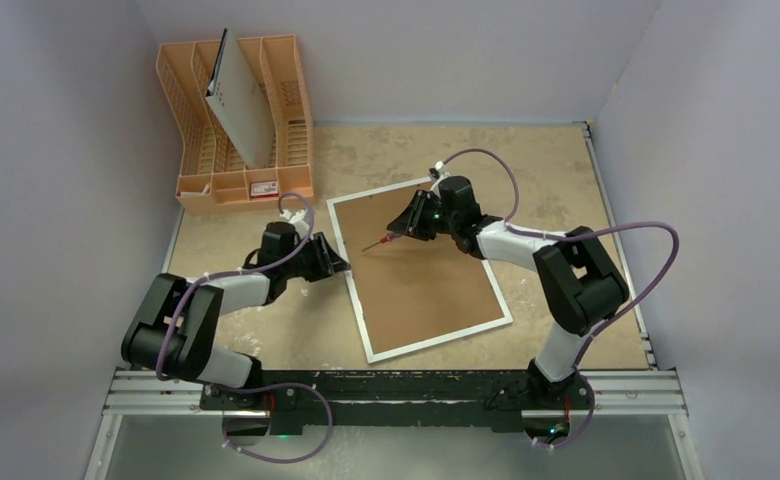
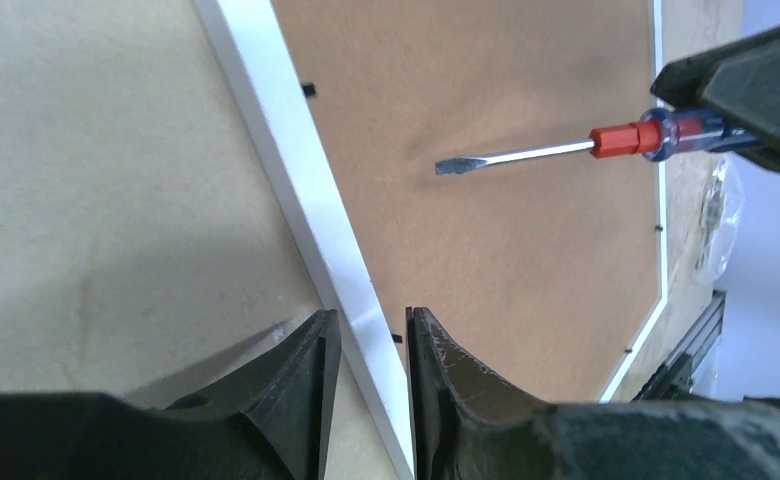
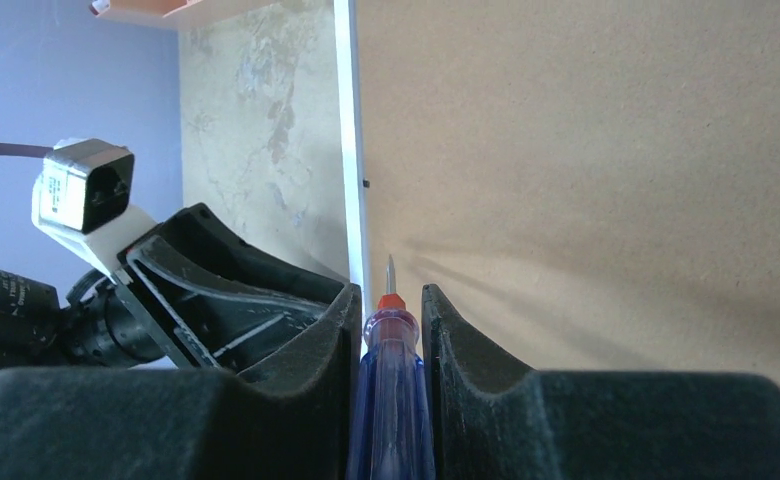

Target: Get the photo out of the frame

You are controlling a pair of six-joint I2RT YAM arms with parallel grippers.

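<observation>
The white frame lies back up on the table, its brown backing board showing; any photo is hidden. Small dark tabs show along its inner edge. My left gripper is at the frame's left edge, fingers part open over the white strip. My right gripper is shut on a screwdriver with a red and blue handle, its flat tip pointing left above the board, right of my left gripper.
An orange organizer with a white board standing in it fills the back left. Bare table is clear at the back right; walls enclose the sides and back.
</observation>
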